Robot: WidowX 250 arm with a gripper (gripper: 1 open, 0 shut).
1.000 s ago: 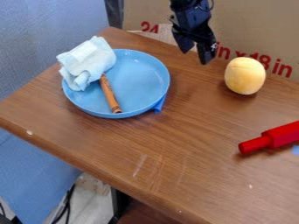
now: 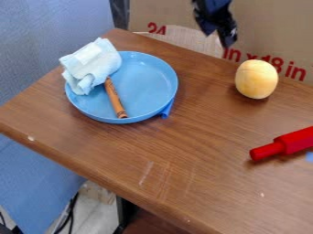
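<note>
My dark gripper hangs at the top centre of the camera view, above the back edge of the table; whether it is open or shut is not clear. Below it to the right stands a yellow rounded object. A blue plate at the left holds a crumpled white cloth and a brown stick. A red cylindrical object lies at the right edge.
The wooden table is clear in its middle and front. A small blue piece shows beside the plate. Cardboard stands behind the table.
My gripper has risen and shifted slightly right, so less of it shows at the top of the view. The objects on the table look unmoved.
</note>
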